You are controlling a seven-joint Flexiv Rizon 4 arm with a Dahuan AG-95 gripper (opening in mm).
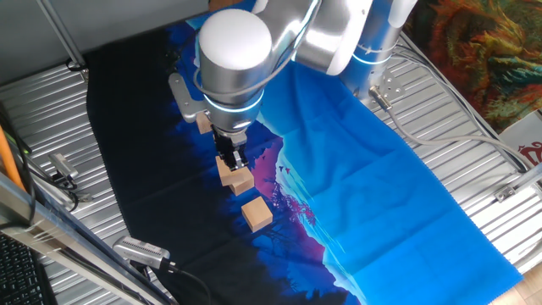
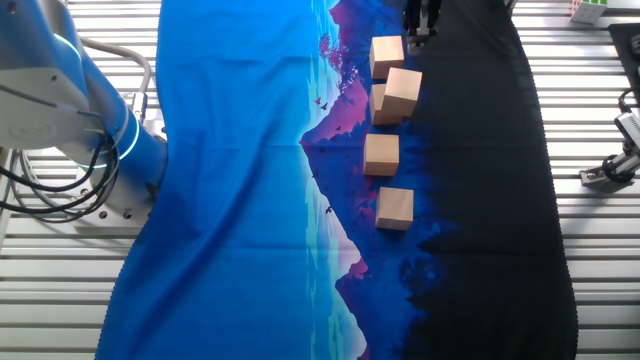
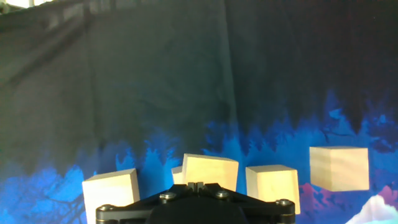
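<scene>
Several plain wooden cubes lie in a rough row on the printed cloth. In exterior view 2 one cube [image 2: 403,88] sits higher, overlapping a lower cube [image 2: 379,112]; it seems to rest on it, slightly turned. A separate cube [image 2: 387,55] lies on one side of this pair; on the other are a cube [image 2: 381,155] and an end cube [image 2: 394,208]. My gripper is shut, with nothing visible between its fingertips. Its tip overlaps the raised cube [image 3: 211,171] in the wrist view; contact cannot be judged. Exterior view 1 shows the gripper [image 1: 238,163] above the row.
The cloth [image 1: 364,169] is blue on one side and black on the other, with wide bare areas on both. Slatted metal table [image 2: 70,300] shows around it. A small camera-like device [image 1: 141,250] with a cable stands at the cloth's edge.
</scene>
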